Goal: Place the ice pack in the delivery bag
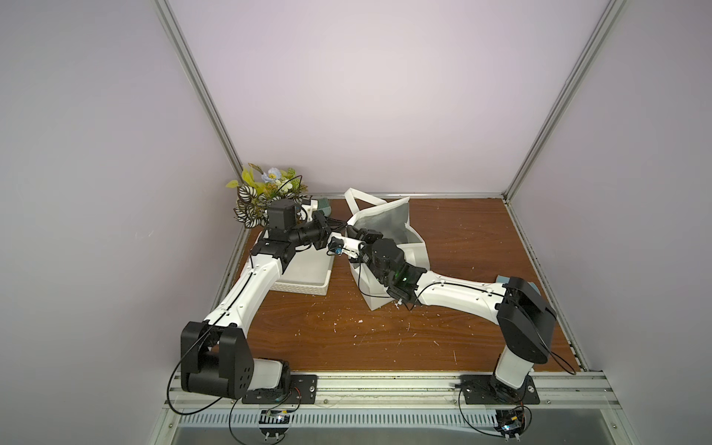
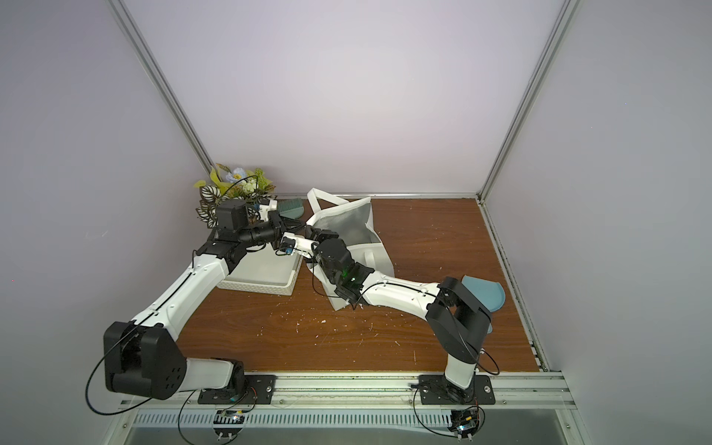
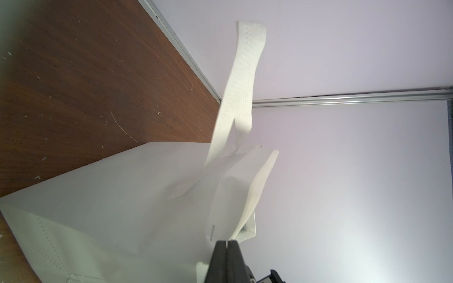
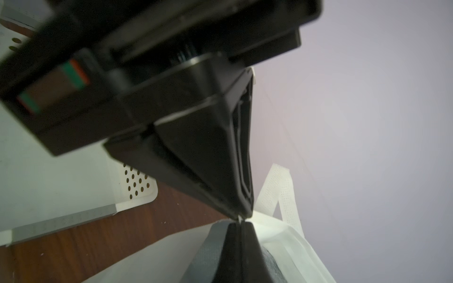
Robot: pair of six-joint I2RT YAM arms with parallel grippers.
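Note:
The white delivery bag [image 1: 404, 256] stands at the middle of the table, its top open on a grey lining. In the left wrist view its wall [image 3: 141, 198] and raised strap [image 3: 243, 70] show. My left gripper is shut at the bag's rim. My right gripper is also shut, reaching to the bag's mouth close beside the left one, with nothing visible between its fingertips. Whether either pinches the thin rim is unclear. I cannot identify an ice pack.
A white basket [image 1: 304, 282] sits left of the bag, with plants [image 1: 259, 193] behind it. A blue item [image 2: 482, 293] lies at the right edge. The table's back right and front middle are clear.

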